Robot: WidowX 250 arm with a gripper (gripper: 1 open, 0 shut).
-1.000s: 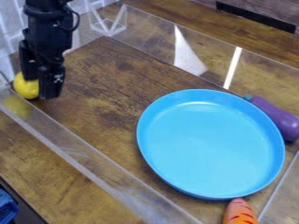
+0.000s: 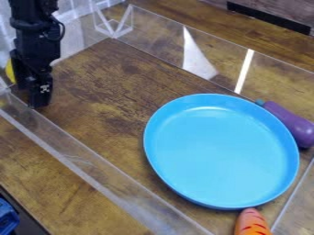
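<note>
My black gripper [image 2: 35, 87] is at the far left of the wooden tray floor, lowered over a yellow object [image 2: 11, 70] by the clear wall. The gripper hides most of that object, and I cannot tell whether its fingers are around it.
A large blue plate [image 2: 221, 150] fills the right side. A purple eggplant [image 2: 287, 124] lies at the right edge and an orange carrot [image 2: 252, 223] at the bottom right. Clear walls border the area; the middle-left floor is free.
My gripper has moved left and slightly down onto the yellow object, which is now mostly hidden. The plate, eggplant and carrot have not moved.
</note>
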